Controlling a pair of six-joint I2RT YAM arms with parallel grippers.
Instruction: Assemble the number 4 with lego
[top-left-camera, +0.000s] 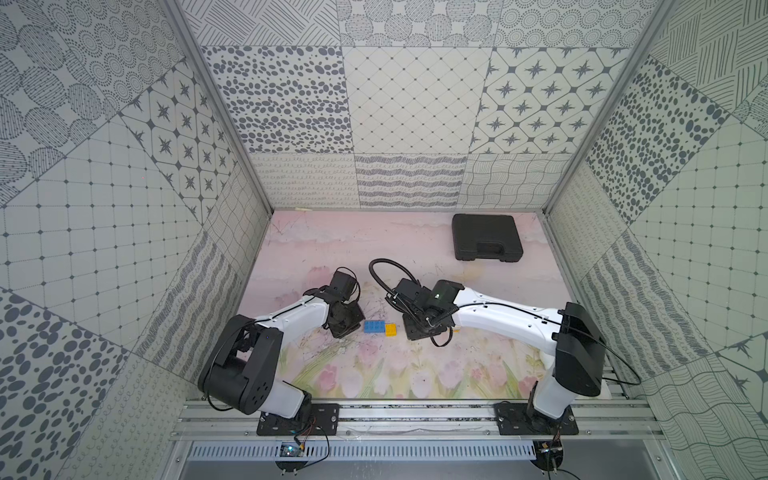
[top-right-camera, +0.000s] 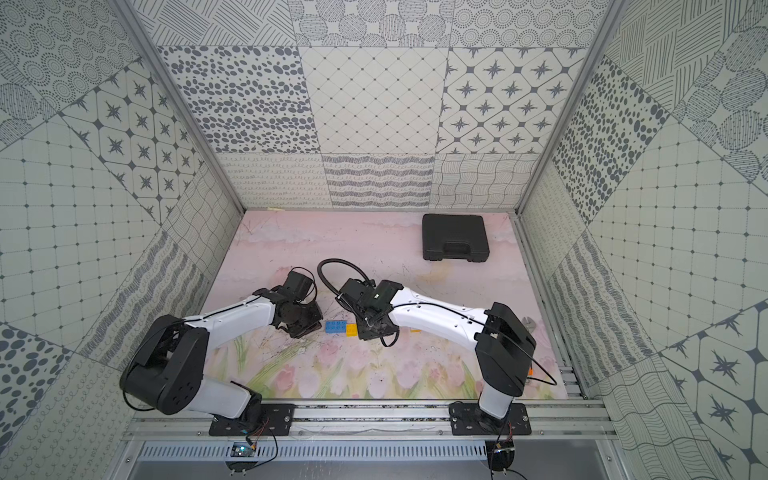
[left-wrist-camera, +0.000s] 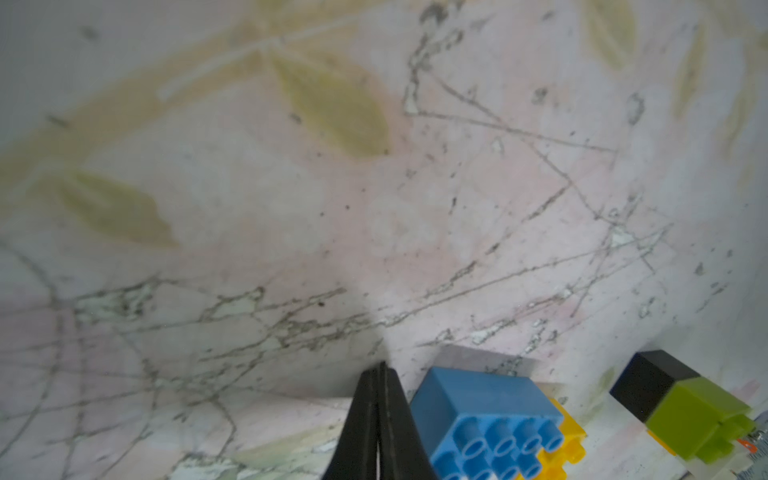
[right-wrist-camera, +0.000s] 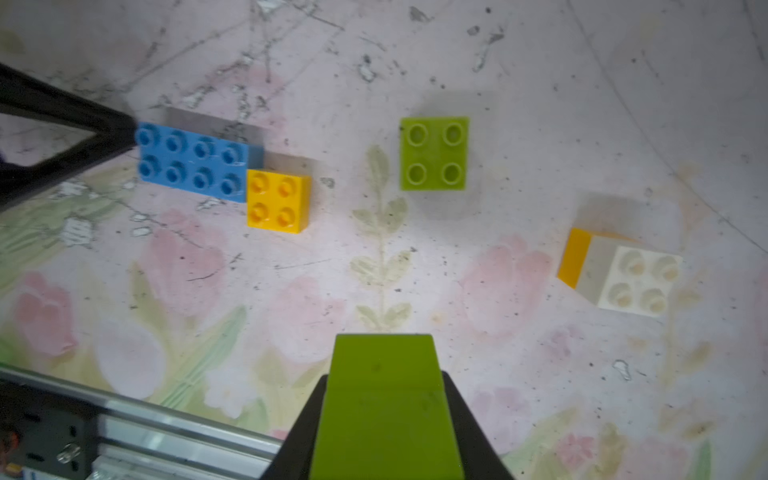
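Note:
A blue brick lies flat with a yellow brick at its right end. My left gripper is shut, nothing seen between its fingers, just left of the blue brick. My right gripper is shut on a green brick, held above the table. A loose green brick stands right of the yellow one; the left wrist view shows black beneath it or against it. Further right is a white brick with orange beside or beneath it.
A black case lies at the back right. The back left of the table is clear. The front rail runs below the bricks.

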